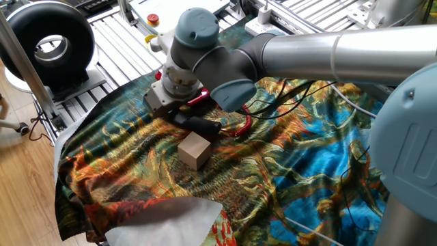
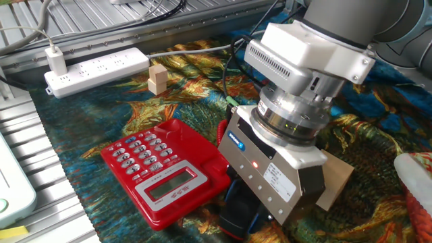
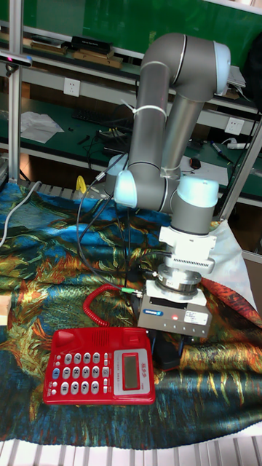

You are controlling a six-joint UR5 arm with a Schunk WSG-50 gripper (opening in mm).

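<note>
A red desk telephone (image 2: pixel 158 169) with grey keys and a small display lies on the patterned cloth; the phone (image 3: pixel 100 365) fills the front of exterior view 3. My gripper (image 2: pixel 244 209) points down close beside its display end, with dark finger parts (image 3: pixel 165 351) below the metal body. A red coiled cord (image 3: pixel 94 305) runs from the phone toward the back of the gripper. In exterior view 1 a long black part (image 1: pixel 199 126) sticks out under the gripper, near the red cord (image 1: pixel 244 126). The gap between the fingers is hidden, so whether anything is held cannot be told.
A plain wooden block (image 1: pixel 194 151) stands on the cloth close to the gripper; smaller blocks (image 2: pixel 157 79) lie near a white power strip (image 2: pixel 101 73). Black cables (image 1: pixel 290 96) trail from the arm. Wrinkled cloth (image 1: pixel 300 160) lies open to the right in exterior view 1.
</note>
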